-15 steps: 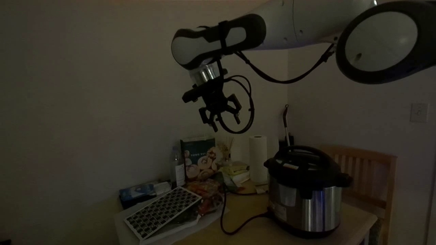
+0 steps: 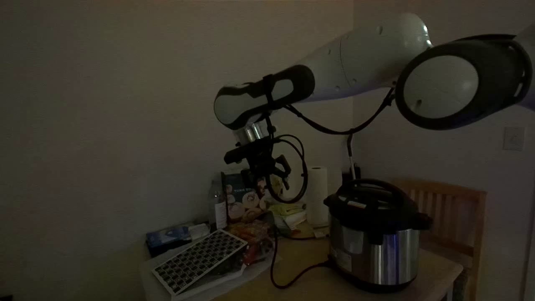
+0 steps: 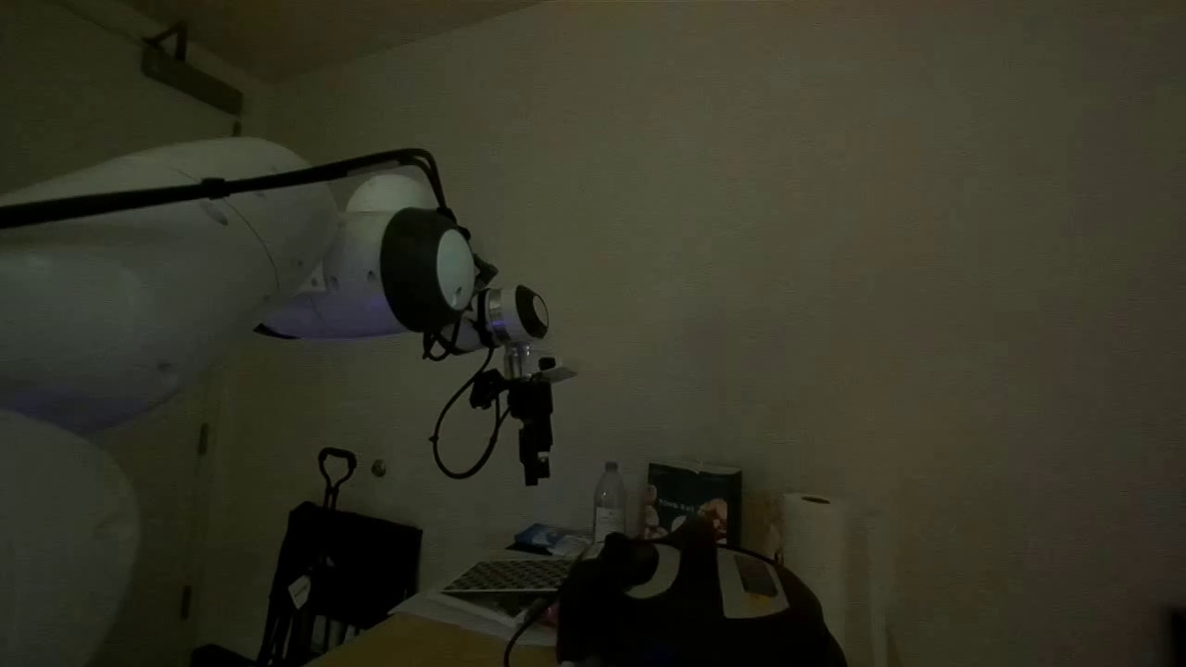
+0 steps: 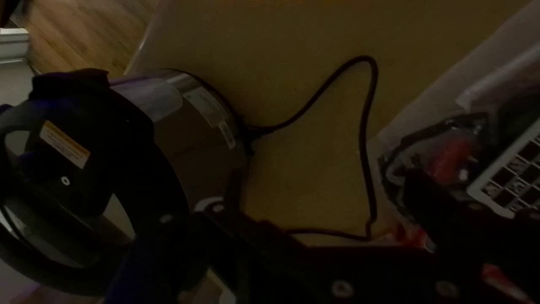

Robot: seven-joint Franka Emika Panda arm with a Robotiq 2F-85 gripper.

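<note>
My gripper [image 2: 273, 188] hangs in the air above the back part of the table, open, with nothing between its fingers. In the wrist view its dark fingers are spread wide along the lower edge. A pressure cooker [image 2: 373, 251] with a black lid and steel body stands upright at the table's right side, apart from the gripper. The lid [image 4: 96, 142] looks closed, and its handle arches over the top. From the cooker's base a black power cord [image 4: 365, 131] loops across the bare tabletop.
On the left lie a white gridded panel [image 2: 199, 261], plastic bags and a blue package [image 2: 170, 235]. A bottle [image 2: 218, 205], a dark food box [image 2: 243, 195] and a paper towel roll [image 2: 317, 195] stand behind. The table [image 4: 303, 177] is clear around the cord.
The arm and gripper have moved down, so the gripper now overlaps the food box in exterior view 1. The cooker and the other table items have stayed in place.
</note>
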